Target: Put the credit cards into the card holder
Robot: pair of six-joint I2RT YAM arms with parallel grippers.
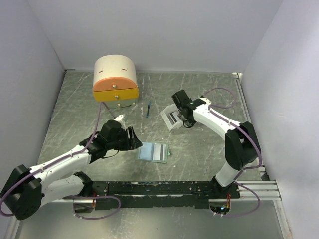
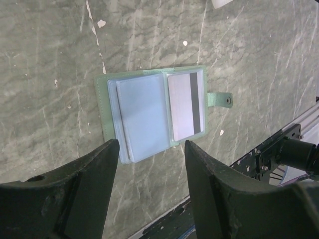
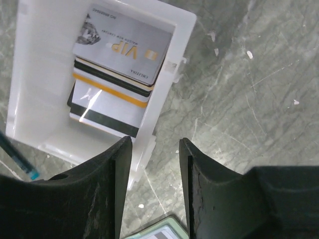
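Note:
The card holder point(image 2: 149, 72) lies spread flat on the table, green-edged, with clear sleeves; its right side shows a white card with a dark stripe point(image 2: 185, 107). My left gripper stands part open at the holder's left edge in the top view, nothing between its fingers. Several credit cards, a silver VIP card point(image 3: 122, 45) topmost, lie overlapping in a white tray point(image 3: 159, 107). Over the tray's near right side, my right gripper is open and empty. In the top view the right arm hides part of the tray.
A toy cabinet point(image 1: 115, 82) with orange and yellow drawers stands at the back left. A dark pen point(image 1: 148, 109) lies between it and the tray. A strap point(image 2: 220, 99) sticks out from the holder's right side. Table to the right is clear.

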